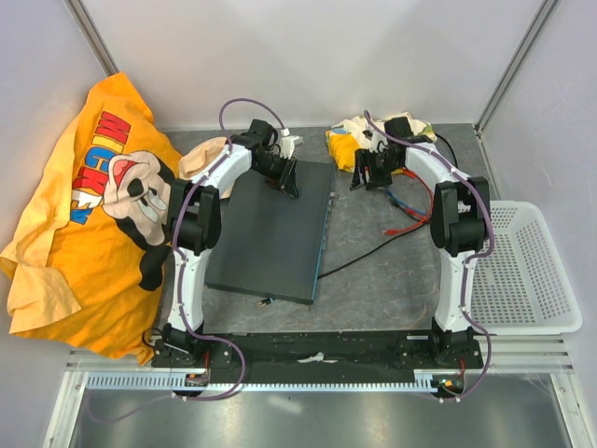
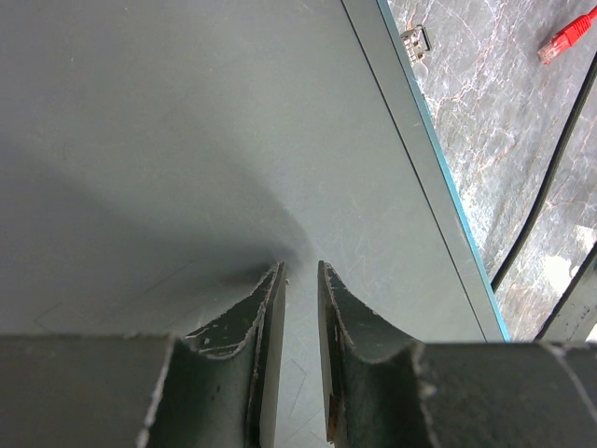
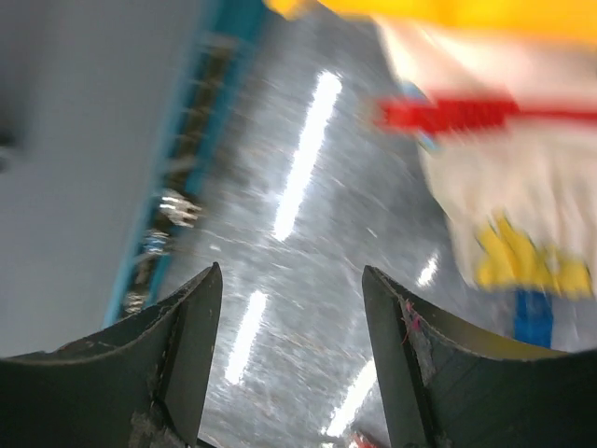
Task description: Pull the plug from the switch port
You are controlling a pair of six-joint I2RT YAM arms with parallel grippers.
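Observation:
A flat dark switch point(image 1: 266, 233) lies on the grey floor, with ports along its blue-edged side point(image 3: 187, 140). A small metal connector point(image 2: 416, 42) shows beside that edge. My left gripper is over the switch's top, fingers slightly apart, nothing visible between them. My right gripper stands open to the right of the port edge, nothing between its fingers. A blurred red plug point(image 3: 438, 115) is in the right wrist view, apart from the switch; a red plug point(image 2: 564, 39) also lies on the floor in the left wrist view.
An orange cloth point(image 1: 112, 215) covers the left side. Pale and yellow cloths point(image 1: 343, 149) lie at the back. A white basket point(image 1: 518, 317) stands at the right. Black, blue and red cables cross the floor, which is fairly clear at front centre.

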